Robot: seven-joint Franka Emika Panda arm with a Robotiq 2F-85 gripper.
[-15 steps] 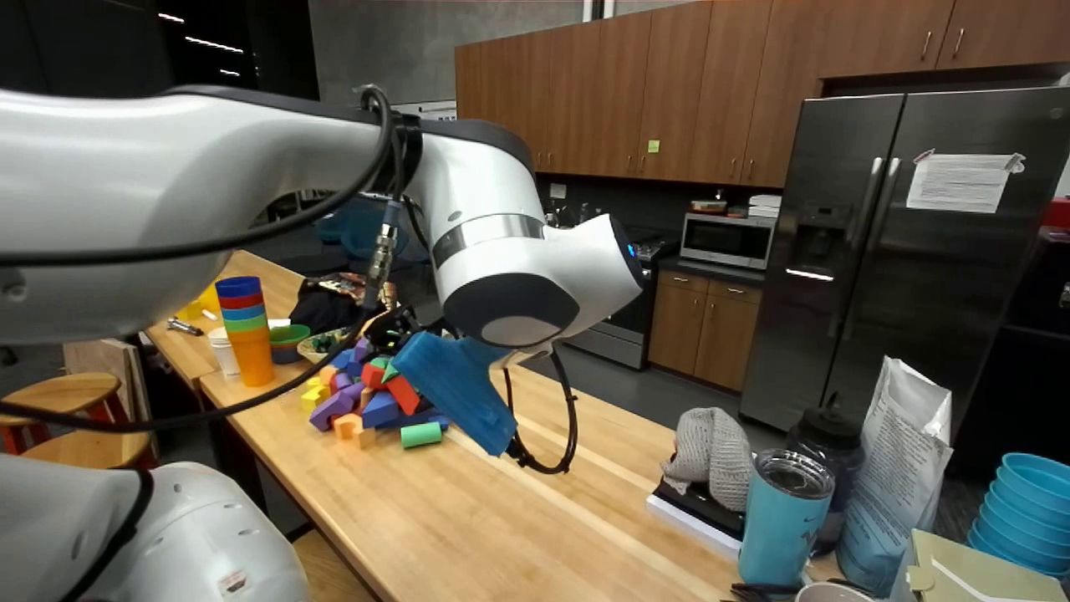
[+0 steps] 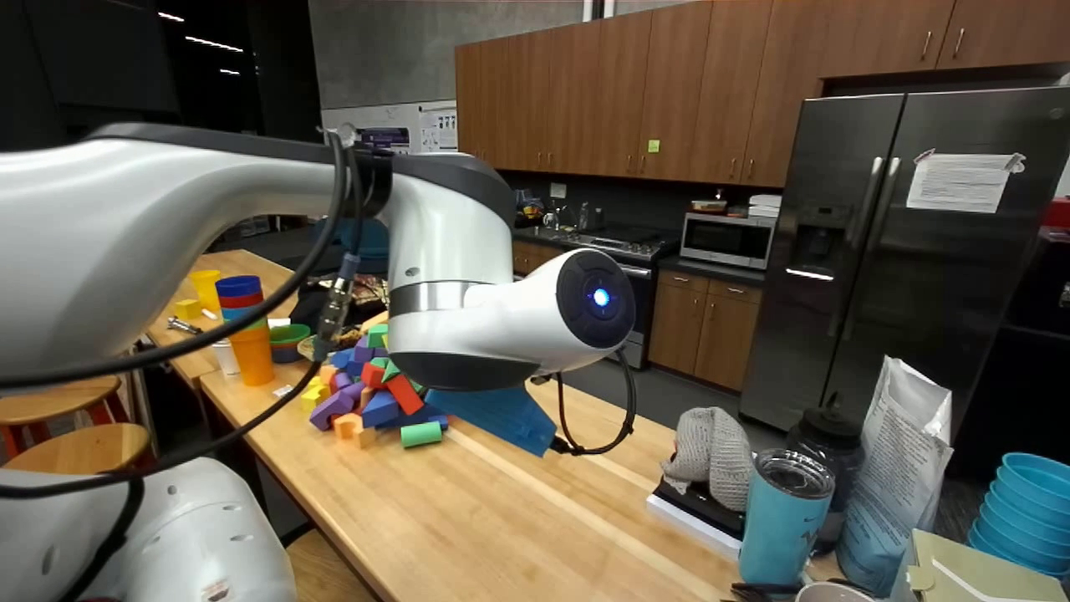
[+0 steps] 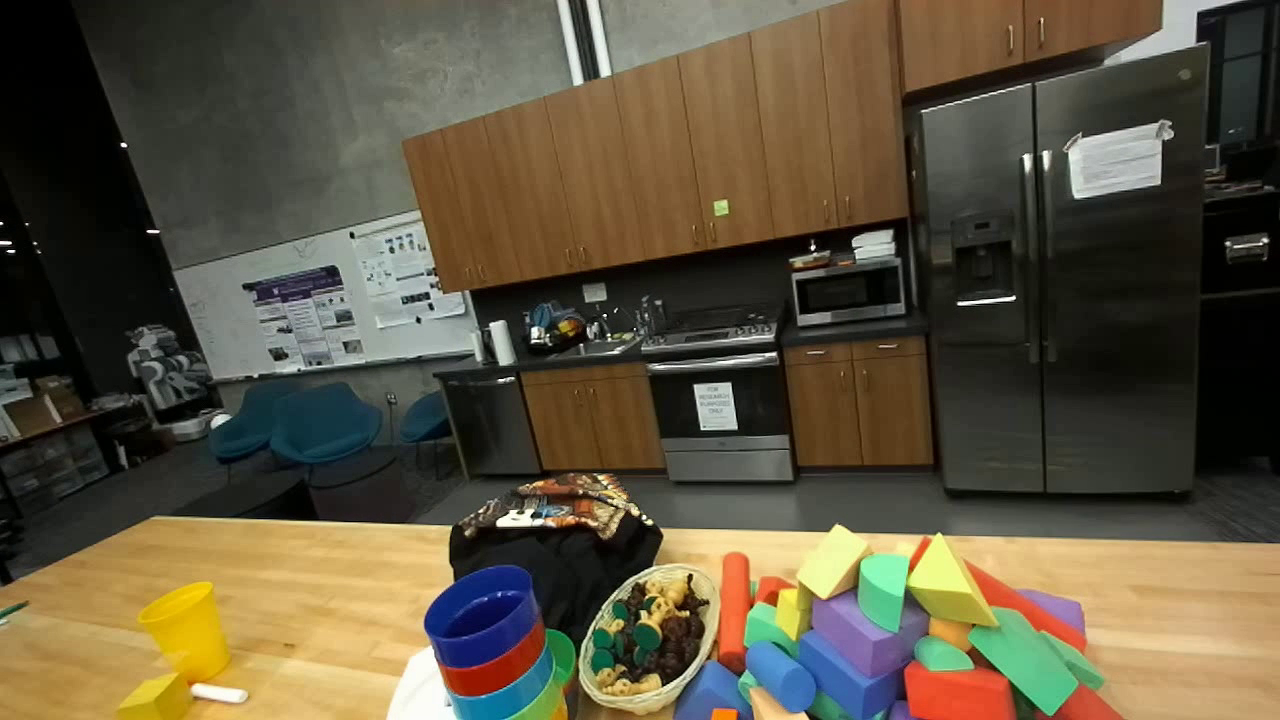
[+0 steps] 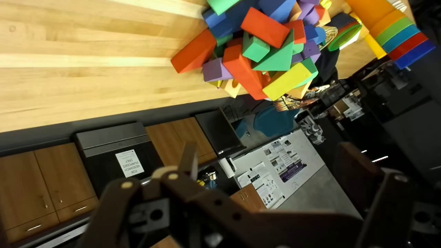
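Observation:
In the wrist view my gripper stands open, its two fingers wide apart and nothing between them. It is raised and faces past the table toward the kitchen and whiteboard. Behind the wrist in exterior view 1, the fingers are hidden; only the arm and blue tape show. A heap of coloured blocks, including a yellow block and a green cylinder, lies on the wooden table. Stacked cups and a wicker basket of small figures stand beside the heap.
A black cloth lies behind the cups. At the table's other end are a blue tumbler, a grey knitted item, a dark bottle and a silver bag. Bare tabletop lies between them and the blocks.
My arm has shifted slightly left and the wrist has turned, with its round lit end now facing the camera more. The blocks and cups have not moved.

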